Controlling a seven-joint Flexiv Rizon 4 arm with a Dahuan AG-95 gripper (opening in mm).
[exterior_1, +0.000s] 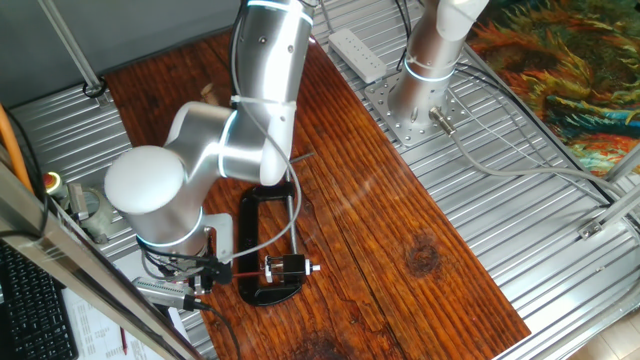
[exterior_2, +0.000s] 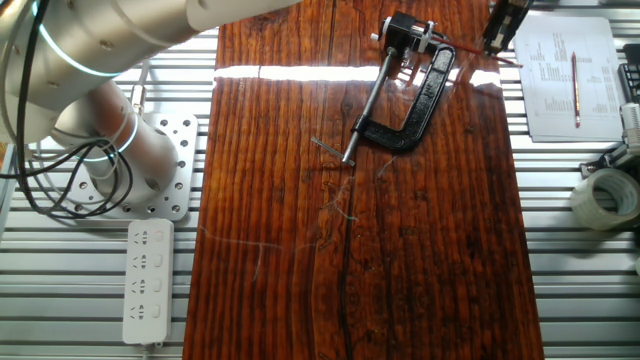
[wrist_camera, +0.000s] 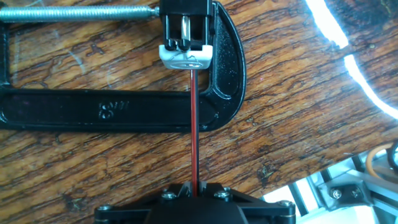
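Note:
In the wrist view my gripper is shut on a thin red-and-black pencil (wrist_camera: 194, 134). The pencil's far end meets the white collar (wrist_camera: 186, 57) of a small black block (wrist_camera: 186, 7); whether its tip sits inside is hidden. A black C-clamp (wrist_camera: 56, 109) lies flat on the wooden board, with the block at one end of its frame. From the first exterior view, the gripper (exterior_1: 214, 272) is low at the board's left edge, partly covered by cables, the pencil reaching across the clamp (exterior_1: 249, 235) to the block (exterior_1: 290, 266).
My arm's base (exterior_2: 130, 165) and a white power strip (exterior_2: 150, 285) stand beside the board. Past the opposite edge lie paper (exterior_2: 565, 85) with another pencil (exterior_2: 575, 90), and a tape roll (exterior_2: 607, 198). Much of the wooden board (exterior_2: 400, 260) is clear.

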